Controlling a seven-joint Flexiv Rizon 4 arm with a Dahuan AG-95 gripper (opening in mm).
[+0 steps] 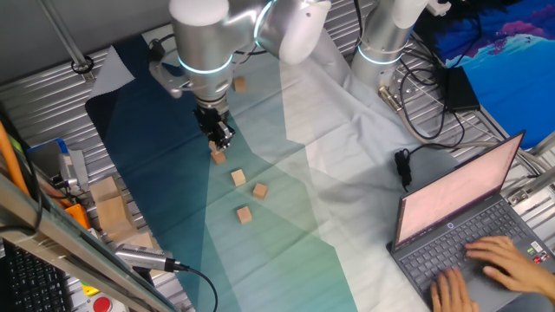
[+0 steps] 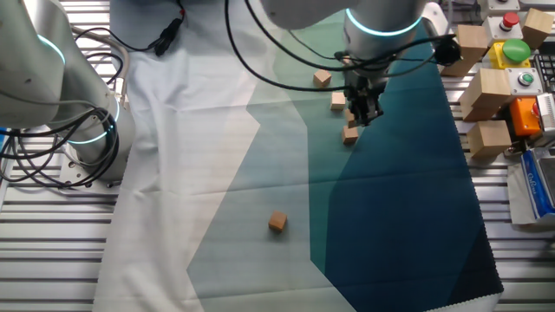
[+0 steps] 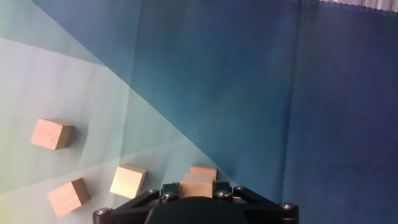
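Note:
My gripper is shut on a small wooden block (image 3: 197,185), which fills the gap between its fingers. Just beyond this held block, partly hidden by it, lies another wooden block (image 3: 204,170) on the cloth. From exterior view 1 the gripper (image 1: 220,139) hangs close over that lower block (image 1: 218,158); whether the two blocks touch, I cannot tell. Three more loose blocks lie to the left in the wrist view: a pale block (image 3: 129,181), a tan block (image 3: 68,197) and a farther block (image 3: 53,134).
One block (image 2: 277,222) lies alone on the grey-green part of the cloth. Larger wooden blocks (image 2: 486,94) and push buttons (image 2: 515,52) line the table's side. A person's hands rest on a laptop (image 1: 468,238). The dark blue part of the cloth (image 2: 399,199) is clear.

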